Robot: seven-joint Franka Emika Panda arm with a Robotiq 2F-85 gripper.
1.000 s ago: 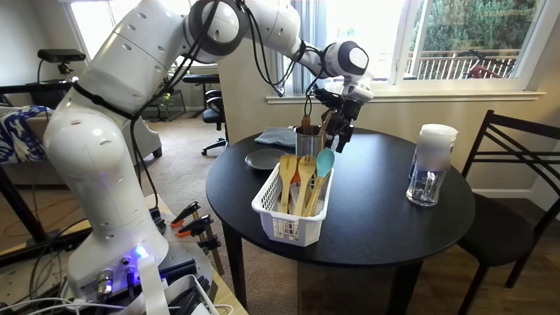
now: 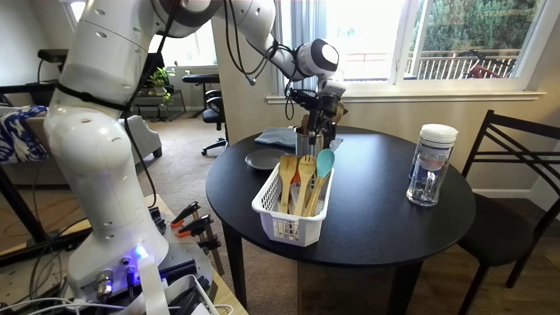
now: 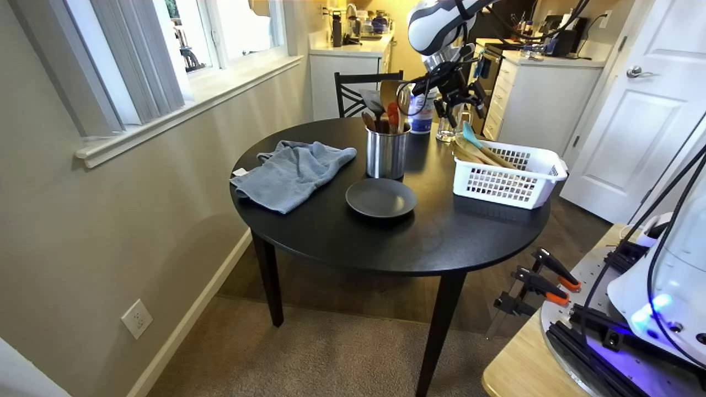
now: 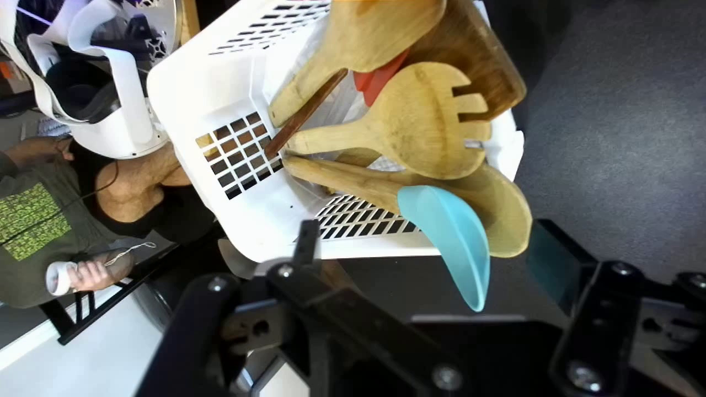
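Note:
My gripper is open, its two fingers spread wide with nothing held. Between them, in the wrist view, the teal spoon head (image 4: 453, 235) shows beyond the fingertips, not gripped. That spoon leans out of a white basket (image 2: 294, 231), together with a wooden fork (image 2: 306, 170) and a wooden spatula (image 2: 287, 170). A red utensil (image 4: 380, 78) lies among them. In exterior view 2 the gripper (image 3: 461, 112) hangs above the basket's spoon end. A steel canister (image 3: 385, 155) of utensils stands nearby, partly hidden by the gripper in exterior view 1.
On the round black table (image 2: 378, 220) are a dark grey plate (image 3: 381, 198), a blue-grey cloth (image 3: 291, 172) and a clear glass mug (image 2: 430, 165) with a white-lidded canister behind it. Bare tabletop lies between basket and mug. A person (image 4: 59, 212) sits at the wrist view's left.
In exterior view 1 my arm has drawn back and the gripper has shifted left, now in front of the steel canister. The basket and its utensils have stayed in place.

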